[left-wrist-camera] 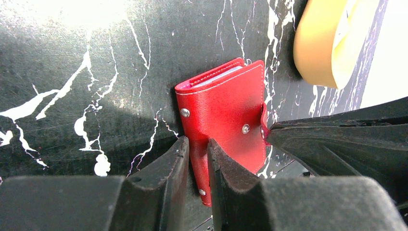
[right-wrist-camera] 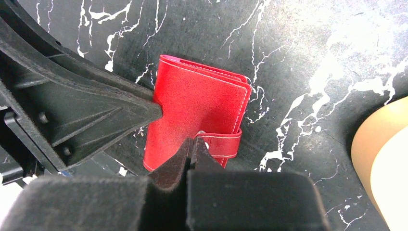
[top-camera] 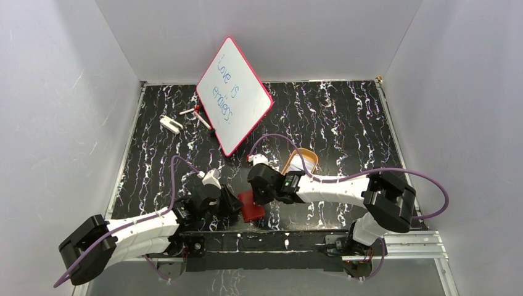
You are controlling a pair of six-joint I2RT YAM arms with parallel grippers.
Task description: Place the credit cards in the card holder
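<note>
A red leather card holder [top-camera: 252,211] lies at the table's front centre between my grippers. In the left wrist view the holder [left-wrist-camera: 226,115] shows snaps and a pale edge inside. My left gripper is shut on the holder's near spine edge. My right gripper is shut at the holder's strap with its snap [right-wrist-camera: 221,144]; I cannot make out anything between its fingertips. No separate credit cards are clearly seen at the holder.
An orange-rimmed container [top-camera: 311,154] with white contents stands right behind my right gripper. A whiteboard [top-camera: 234,95], markers [top-camera: 201,120] and a white object [top-camera: 171,124] lie at the back left. The back right is clear.
</note>
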